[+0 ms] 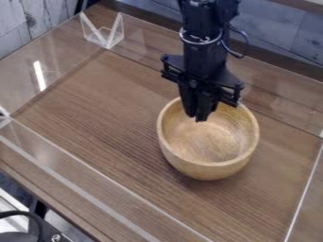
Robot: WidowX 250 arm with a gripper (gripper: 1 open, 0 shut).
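A pale tan oval bowl (210, 146) sits on the wooden table (89, 123) right of centre. The black robot gripper (198, 112) reaches down from the top, its fingertips over the back-left part of the bowl near its rim. Whether they touch the rim, and whether they are open or shut, is unclear in this small view.
The table is clear to the left and in front of the bowl. A white bracket (105, 30) stands at the back left edge. A grey panel runs along the back. A black cable (19, 217) lies at the lower left corner.
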